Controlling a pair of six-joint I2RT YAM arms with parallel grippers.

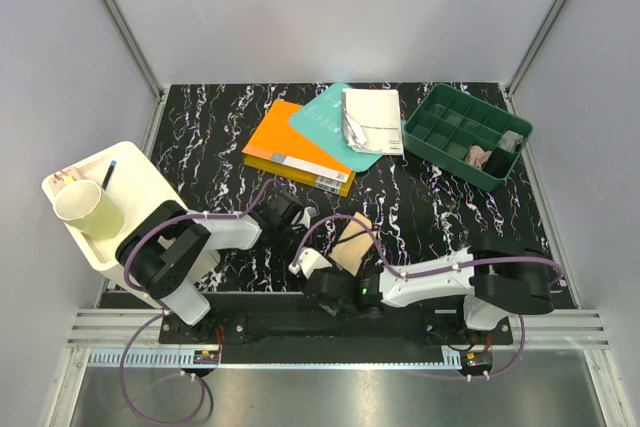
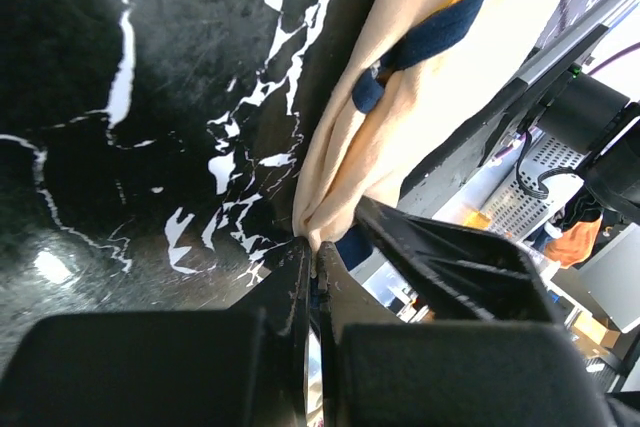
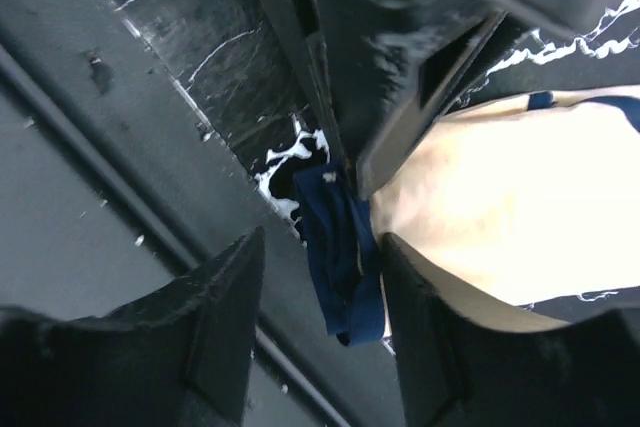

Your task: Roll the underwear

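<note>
The peach underwear with navy trim [image 1: 350,247] lies on the black marbled table, partly covered by my right arm in the top view. In the left wrist view, the underwear [image 2: 400,117] narrows into folds at the tips of my left gripper, which is shut on its edge. My right gripper is open in the right wrist view, low at the front edge of the cloth. The navy band [image 3: 345,257] lies before and between its fingers, and the left gripper's dark tips touch the cloth just above.
A green divided box [image 1: 468,132] holding some folded cloths stands at the back right. Folders [image 1: 285,147] and a notebook [image 1: 375,122] lie at the back. A cream bin [image 1: 135,187] is at left. The table's front edge is close to both grippers.
</note>
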